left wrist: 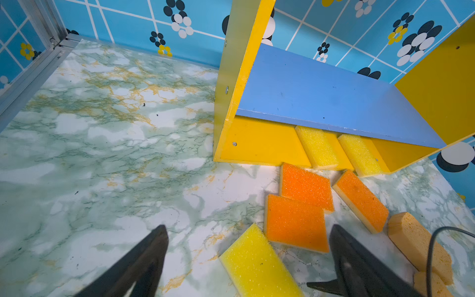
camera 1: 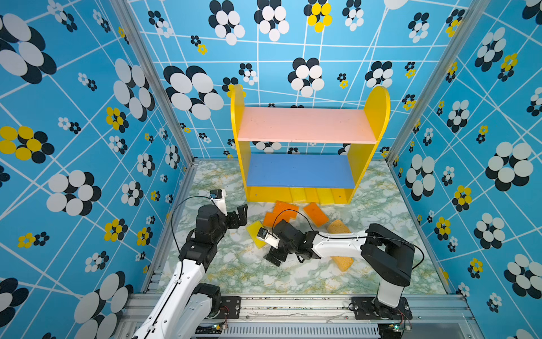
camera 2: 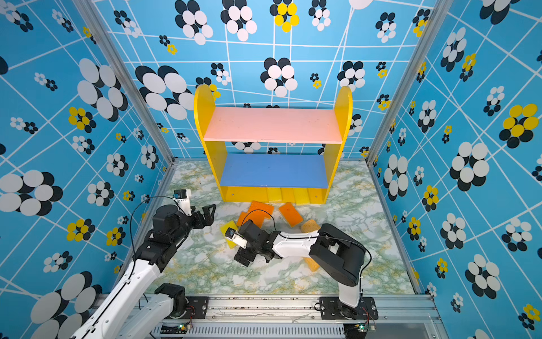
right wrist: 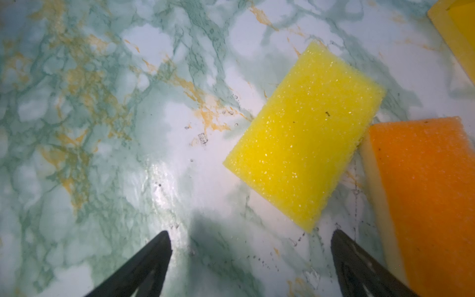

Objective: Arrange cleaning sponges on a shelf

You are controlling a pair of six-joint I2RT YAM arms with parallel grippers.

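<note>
A yellow sponge (right wrist: 306, 133) lies flat on the marbled table, beyond the open fingers of my right gripper, which has nothing between them. Beside it are two orange sponges (left wrist: 296, 222), one overlapping or touching the other, and a third orange sponge (left wrist: 362, 200) sits apart to the right. Tan sponges (left wrist: 419, 242) lie further right, partly behind the right arm in the top views. Two yellow sponges (camera 1: 311, 195) rest side by side on the shelf's (camera 1: 305, 170) bottom level. My left gripper is open and empty, left of the loose sponges.
The blue middle board (camera 2: 273, 170) and the pink upper board (camera 2: 273, 124) are bare. Yellow side panels (camera 2: 210, 147) bound the shelf. The right arm (camera 1: 338, 244) reaches low across the table over the tan sponges. Free table lies left of the shelf.
</note>
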